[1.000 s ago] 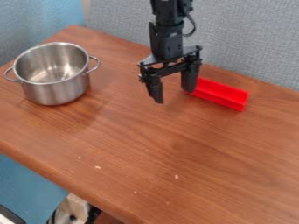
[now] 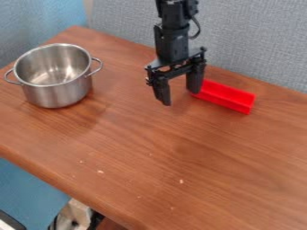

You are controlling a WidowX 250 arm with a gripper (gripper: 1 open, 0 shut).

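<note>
My gripper (image 2: 179, 85) hangs over the back middle of the wooden table, open, its two black fingers pointing down with a gap between them. A red bar-shaped block (image 2: 225, 97) lies on the table just to its right; the block's left end is close to or behind the right finger, and I cannot tell if they touch. A steel pot (image 2: 54, 87) with two handles stands at the left of the table, apart from the gripper.
The table (image 2: 156, 171) is bare across its front and middle. A grey textured wall runs along the back, and a blue surface shows at the left beyond the table's edge.
My gripper has shifted very slightly, a little lower in the view than a second ago. The pot and red block have not moved.
</note>
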